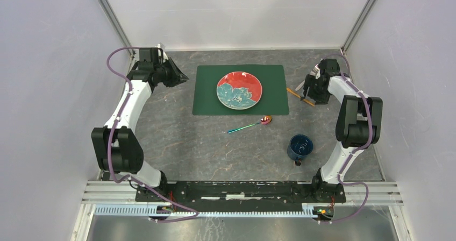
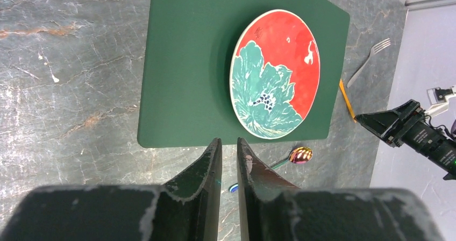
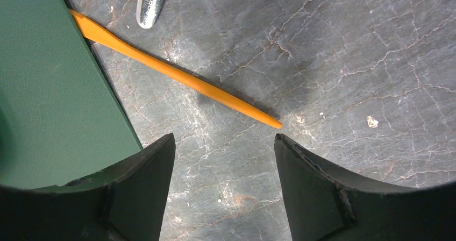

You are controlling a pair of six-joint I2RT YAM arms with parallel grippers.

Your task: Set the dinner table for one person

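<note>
A red plate with a teal flower (image 1: 240,90) lies on the green placemat (image 1: 207,104). Just right of the mat is an orange knife (image 3: 209,90), its wide end at the mat's edge. My right gripper is over that side, open and empty, with the knife's narrow end ahead of its fingertips. A silver fork (image 2: 375,51) lies beyond the knife. Below the mat rests a shiny spoon (image 1: 250,126). My left gripper hovers left of the mat, slightly open with a narrow empty gap. A dark blue mug (image 1: 300,146) stands at the front right.
Grey tabletop (image 1: 172,144) is clear at the front left. Walls close in on the left, the back and the right (image 1: 419,90), with the right arm near the right one.
</note>
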